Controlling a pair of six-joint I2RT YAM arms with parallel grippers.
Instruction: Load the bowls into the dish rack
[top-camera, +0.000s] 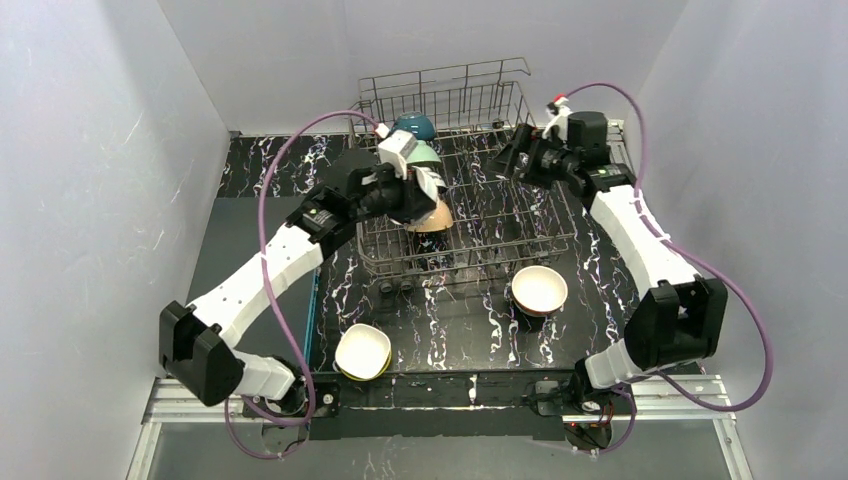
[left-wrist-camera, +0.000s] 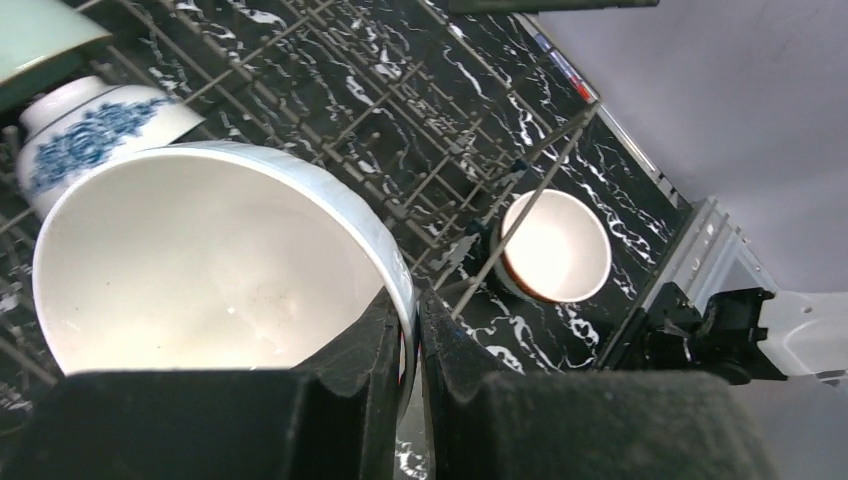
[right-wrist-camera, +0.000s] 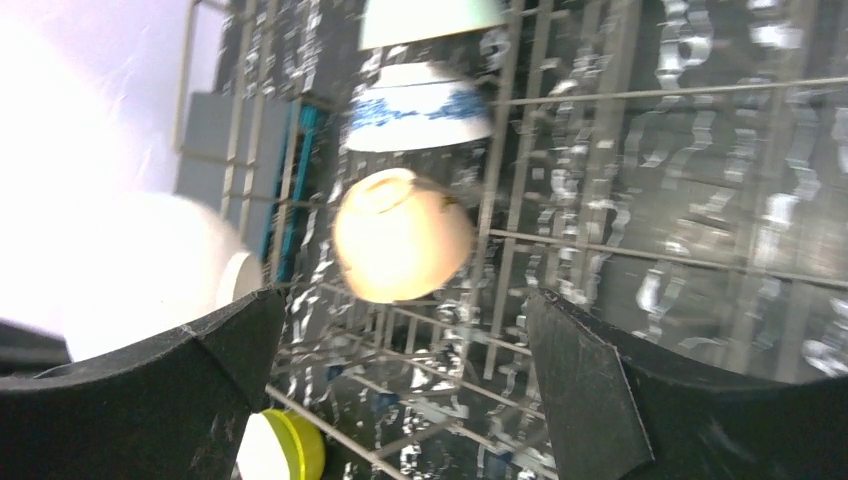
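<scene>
My left gripper (top-camera: 424, 200) is shut on the rim of a white bowl (left-wrist-camera: 200, 270), held tilted above the left part of the wire dish rack (top-camera: 505, 245). Along the rack's left side sit a dark teal bowl (top-camera: 414, 125), a pale green bowl (top-camera: 425, 154), a blue-and-white bowl (right-wrist-camera: 420, 108) and an orange bowl (right-wrist-camera: 400, 240), all tipped on their sides. From above, the held bowl and gripper partly cover the orange and blue-and-white ones. My right gripper (top-camera: 508, 155) stands open over the rack's right half, nothing between its fingers.
White bowls stand on the dark counter, one with a brown outside (top-camera: 538, 290) front right and one over a yellow rim (top-camera: 362, 350) front left. A dark board (top-camera: 235, 280) lies left of the rack. The rack's middle and right are empty of bowls.
</scene>
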